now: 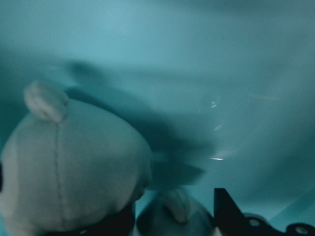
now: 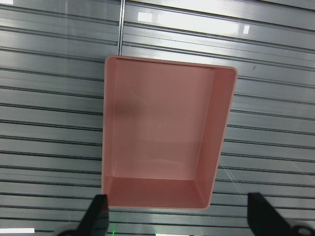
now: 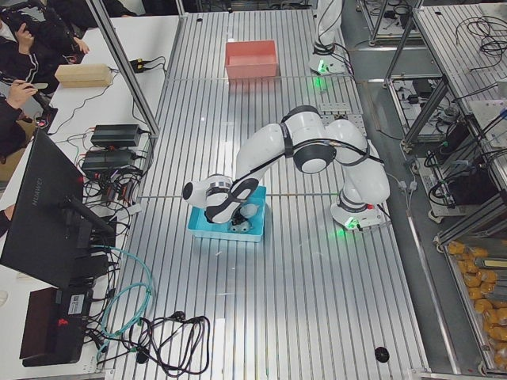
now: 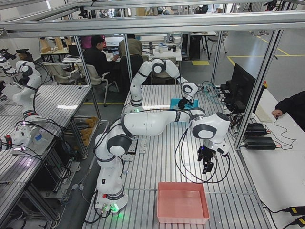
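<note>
A blue bin (image 3: 202,233) holds two pale plush toys, seen close in the left wrist view: a larger toy (image 1: 74,167) at left and a smaller toy (image 1: 174,216) between the fingers of my left gripper, low in the bin. Whether those fingers grip it I cannot tell. My right gripper hangs above the table beside an empty pink bin (image 2: 157,123), its fingers wide apart and empty.
The slotted table (image 3: 285,309) is clear around both bins. A monitor (image 3: 43,214), power boxes and cables line one side. Metal frame posts and a top beam (image 4: 152,26) surround the workspace.
</note>
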